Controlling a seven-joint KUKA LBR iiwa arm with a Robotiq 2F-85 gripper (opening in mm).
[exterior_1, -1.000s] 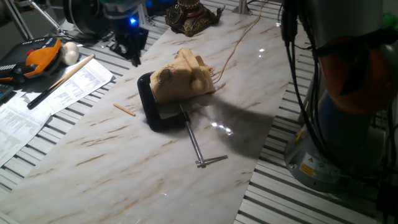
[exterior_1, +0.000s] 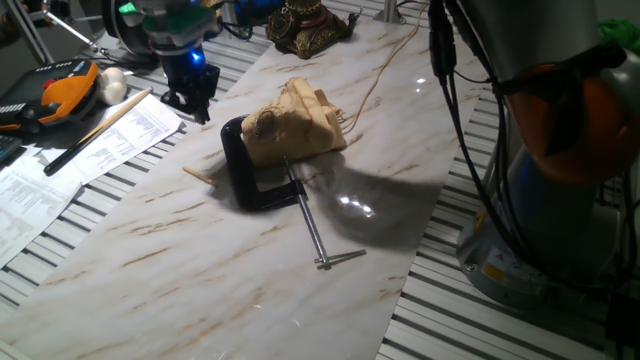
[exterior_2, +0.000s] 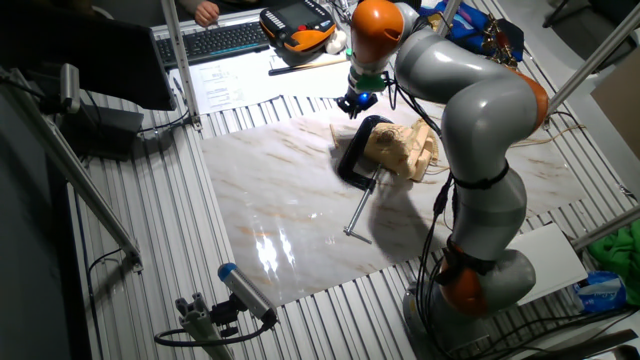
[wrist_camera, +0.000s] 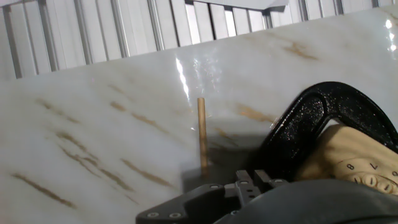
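Note:
A thin wooden stick (wrist_camera: 202, 134) lies on the marble-patterned board, left of the black C-clamp (wrist_camera: 320, 102) in the wrist view. The clamp (exterior_1: 240, 175) sits around a cream-coloured block (exterior_1: 290, 125) with uneven sides; dial-like numbers show on the block (wrist_camera: 354, 158) in the wrist view. My gripper (exterior_1: 203, 118) hangs above the board on the far side of the stick (exterior_1: 198, 176), apart from stick and clamp. At the lower edge of the wrist view, my gripper is partly hidden by its own dark housing, so its opening is unclear.
The clamp's metal screw and T-handle (exterior_1: 325, 262) reach across the board. Papers (exterior_1: 110, 140), a black-and-tan stick (exterior_1: 95, 130) and an orange-black device (exterior_1: 50, 95) lie off its far-left side. An ornate object (exterior_1: 305, 30) stands at the back. The board's near part is clear.
My gripper has shifted left and slightly lower in exterior view 1. The small stick, the clamp and the block stay where they were.

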